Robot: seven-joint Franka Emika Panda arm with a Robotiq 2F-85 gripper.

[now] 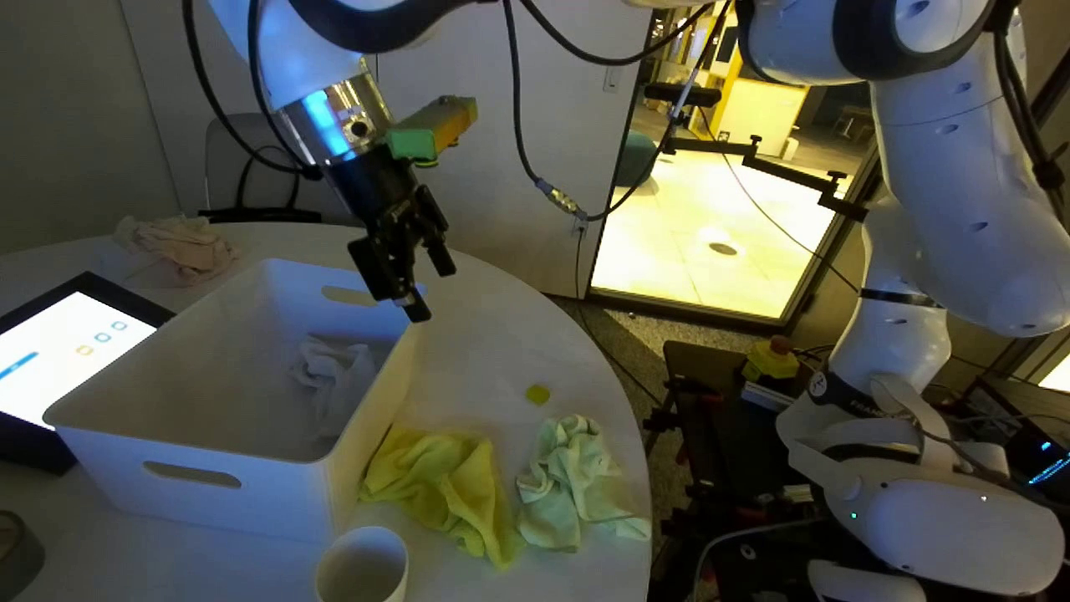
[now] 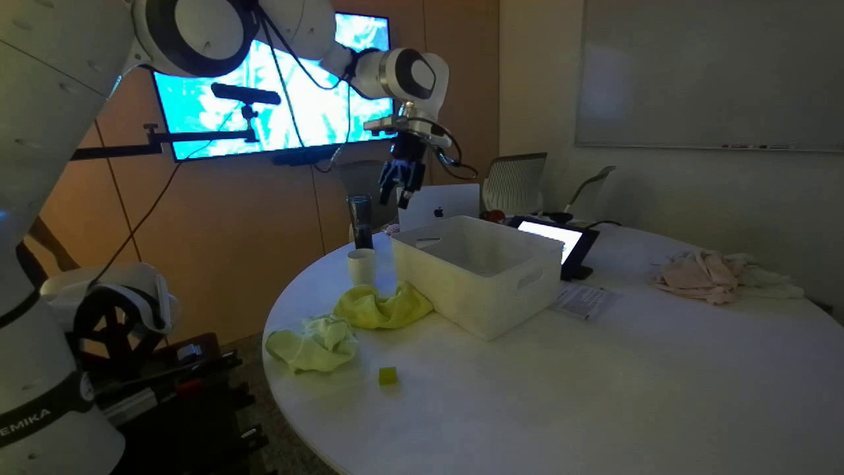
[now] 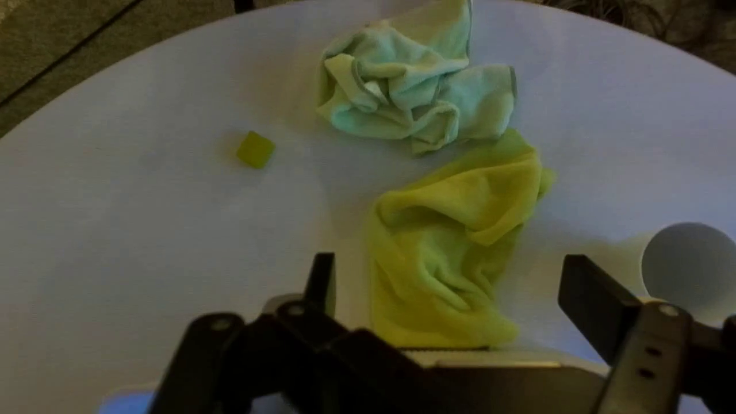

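Observation:
My gripper [image 1: 416, 286] hangs open and empty above the far right corner of the white bin in exterior view 1. In the wrist view a crumpled yellow cloth [image 3: 448, 255] lies on the table beyond the spread fingers, well below them. Past it is a pale green cloth [image 3: 414, 89], also crumpled, near the table's curved edge. Against the bin's outer side, the yellow cloth [image 1: 446, 487] sits next to the pale green one [image 1: 572, 487]. Inside the white bin [image 1: 201, 441], a whitish cloth [image 1: 336, 376] rests on the floor.
A white cup [image 1: 366, 567] stands by the bin's near corner, and a small yellow-green block [image 3: 255, 149] lies in open table space. A lit tablet [image 1: 75, 351] borders the bin's left side. Pinkish cloth [image 2: 696, 277] lies farther off; a dark bottle [image 2: 361, 221] stands behind the cup.

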